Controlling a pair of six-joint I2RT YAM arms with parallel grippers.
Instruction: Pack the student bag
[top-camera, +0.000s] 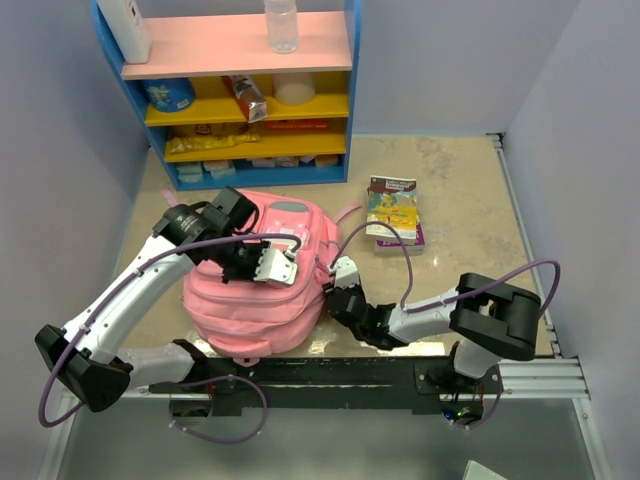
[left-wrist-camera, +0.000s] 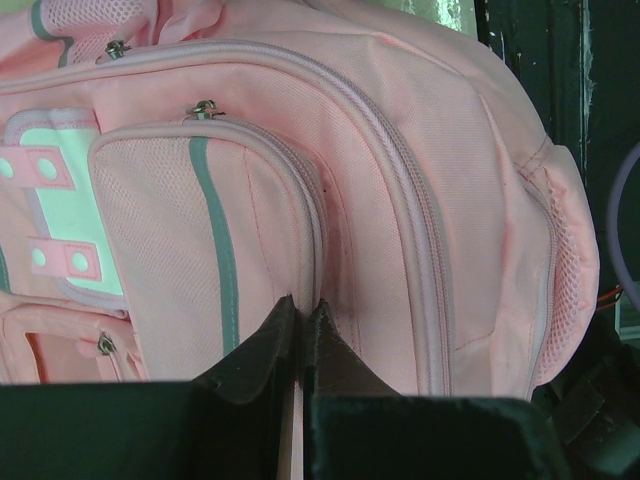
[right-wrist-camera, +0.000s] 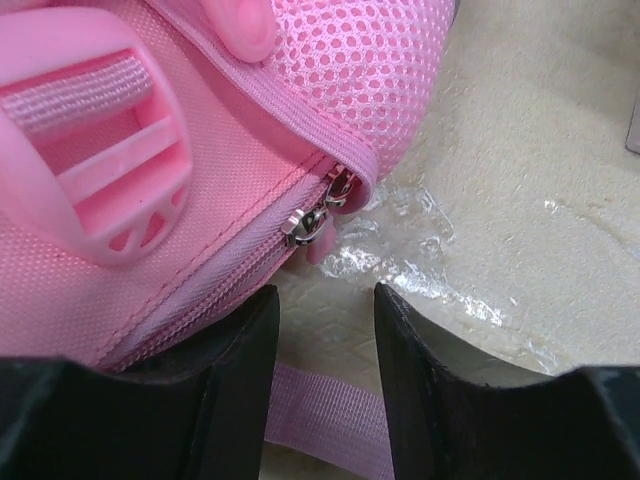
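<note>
The pink student bag (top-camera: 250, 310) lies on the table with its front pocket facing up. In the left wrist view, my left gripper is shut on the edge of that front pocket (left-wrist-camera: 265, 230), pinching its piped fabric. At the bag's right side, my right gripper stands open with nothing between its fingers. Just beyond its fingertips a metal zipper pull (right-wrist-camera: 308, 224) hangs at the end of a zipper (right-wrist-camera: 215, 290), close to the mesh side pocket (right-wrist-camera: 350, 70). A pink strap (right-wrist-camera: 330, 415) lies beneath the open fingers.
Stacked books (top-camera: 392, 207) lie on the table right of the bag. Behind it stands a blue shelf (top-camera: 352, 95) with a bottle (top-camera: 282, 25), a blue can (top-camera: 170, 93) and snack packs. Bare table (top-camera: 460, 200) stretches to the right.
</note>
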